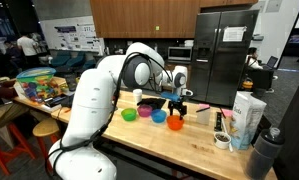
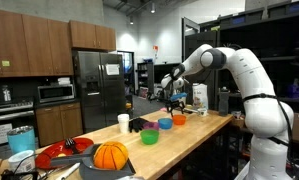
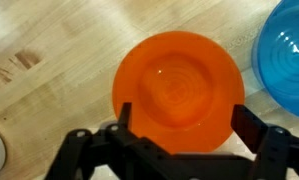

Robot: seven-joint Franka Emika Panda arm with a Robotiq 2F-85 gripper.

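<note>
An orange bowl (image 3: 179, 78) lies empty on the wooden table, filling the middle of the wrist view. My gripper is open above its near side, one finger (image 3: 125, 120) at the left and the other at the right, nothing between them. In exterior view 1 the gripper (image 1: 175, 108) hangs just over the orange bowl (image 1: 175, 123). Close beside that bowl stands a blue bowl (image 3: 287, 55), cut off by the right edge of the wrist view. Whether the fingertips touch the orange rim, I cannot tell.
A green bowl (image 1: 129, 114) and a pink bowl (image 1: 144, 111) stand farther left. Toward the right are a small white bowl (image 1: 222, 140), a tall bag (image 1: 246, 118) and a dark canister (image 1: 264, 153). The table's front middle (image 1: 154, 140) is clear.
</note>
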